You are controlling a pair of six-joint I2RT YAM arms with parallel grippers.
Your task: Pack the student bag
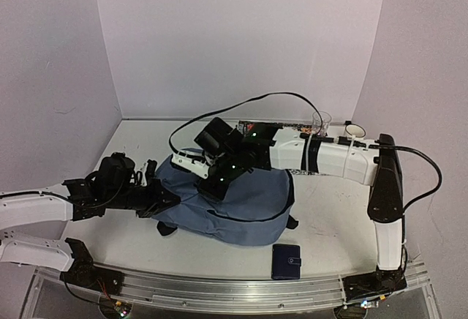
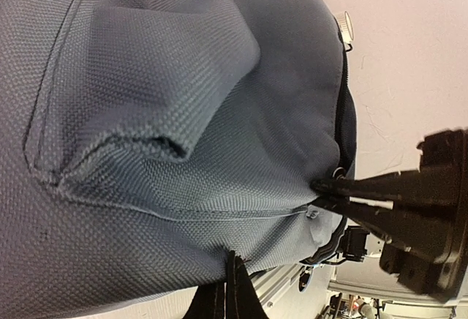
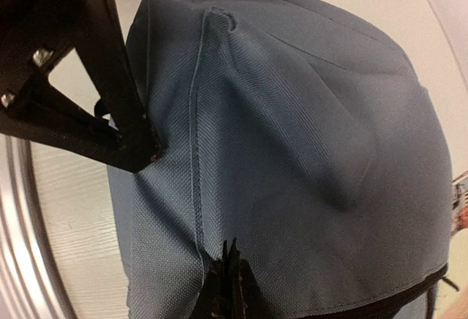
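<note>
The blue-grey bag lies on its side, its dark-edged opening towards the right of the table. My left gripper is at the bag's left end; in the left wrist view its fingertips are together at a fold edge of the cloth. Over the bag's middle is my right gripper. The right wrist view shows its fingertips closed together against the fabric beside a seam; cloth between them cannot be made out. A dark blue wallet lies in front of the bag.
Behind the right arm, a patterned mat, a clear glass and a white mug stand partly hidden. A metal rail runs along the front edge. Bare table lies at the front right.
</note>
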